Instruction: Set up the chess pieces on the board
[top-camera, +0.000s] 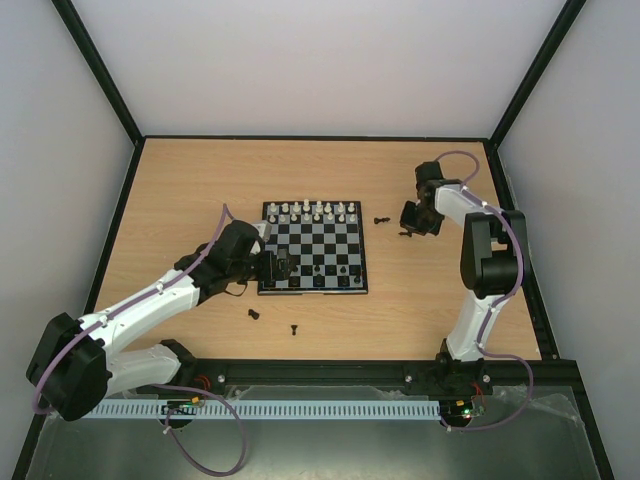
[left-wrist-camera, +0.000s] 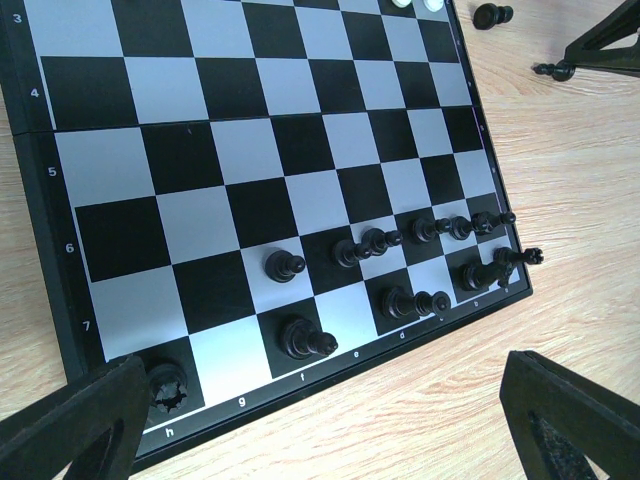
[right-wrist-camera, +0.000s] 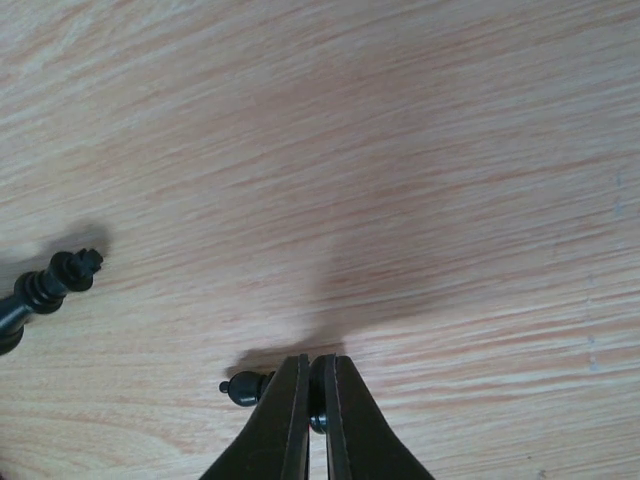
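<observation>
The chessboard (top-camera: 312, 245) lies mid-table, white pieces (top-camera: 311, 211) lined up along its far side. On its near side, several black pieces stand, among them a rook (left-wrist-camera: 168, 386) at the h corner and a bishop (left-wrist-camera: 305, 339). My left gripper is open above this near edge, its fingers wide apart and empty. Right of the board, my right gripper is shut down at a small black pawn-like piece (right-wrist-camera: 243, 388) lying on its side. That piece's base shows in the narrow gap at the fingertips; whether it is clasped cannot be told.
Another black piece (top-camera: 381, 220) lies between board and right gripper. Two more black pieces (top-camera: 253, 314) lie on the wood in front of the board. The table's back and right front are clear.
</observation>
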